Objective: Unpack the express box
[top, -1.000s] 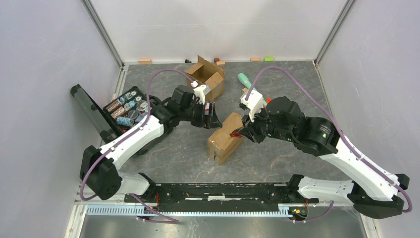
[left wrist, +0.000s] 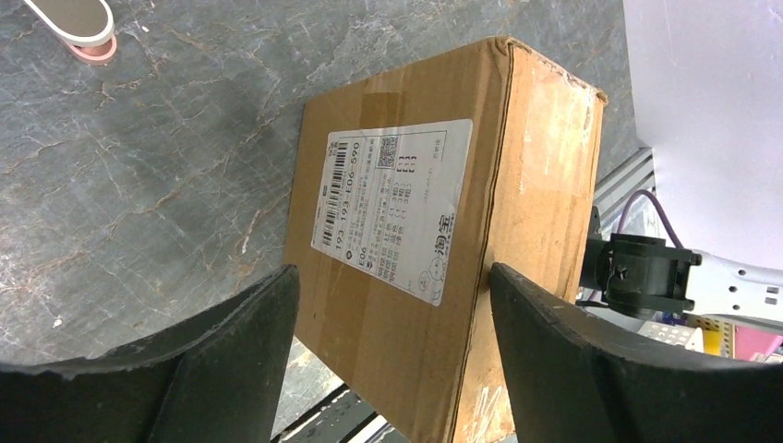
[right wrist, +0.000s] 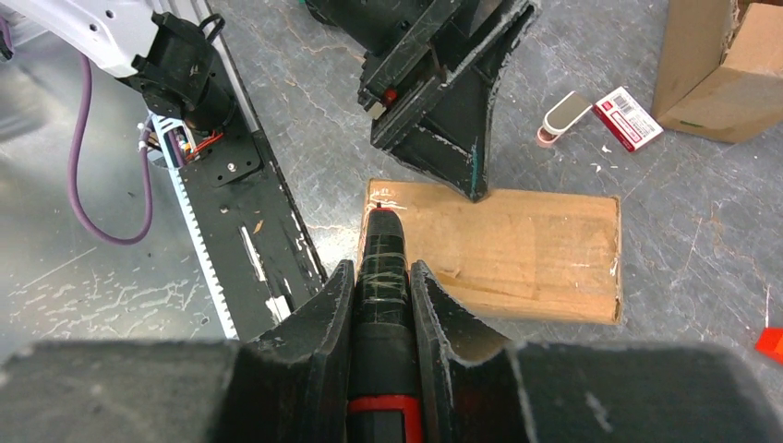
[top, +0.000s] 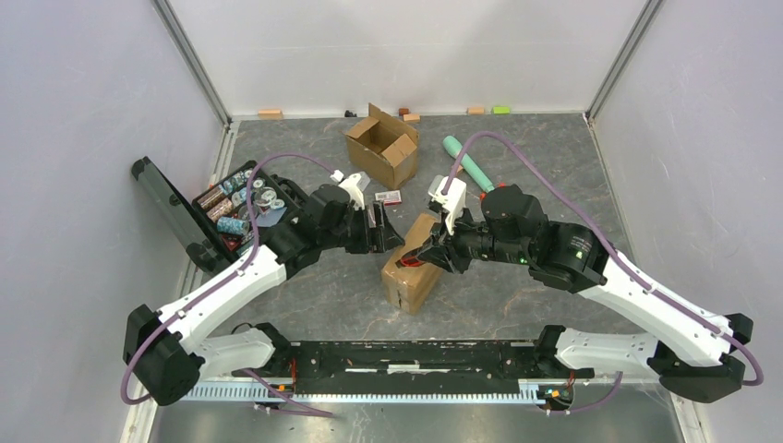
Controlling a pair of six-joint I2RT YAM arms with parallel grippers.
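Note:
A sealed brown cardboard box (top: 403, 284) stands on the grey table between my arms, its taped top facing up. In the left wrist view the box (left wrist: 397, 305) shows a white shipping label (left wrist: 392, 205) on one side. My left gripper is open, its fingers in front of that labelled side; one fingertip overlaps the box's edge, and contact is unclear. Over the box's top, my right gripper is shut on a black and red cutter (right wrist: 382, 323). The cutter's tip lies by one end of the top (right wrist: 526, 249); whether it pierces the tape is unclear.
An open empty carton (top: 386, 143) stands behind, near a small red-and-white box (top: 388, 197) and a green tube (top: 469, 164). An open black case (top: 245, 208) holding several items is at the left. The front table strip is clear.
Over the last second both arms shifted left and toward the front, and the box moved slightly with them.

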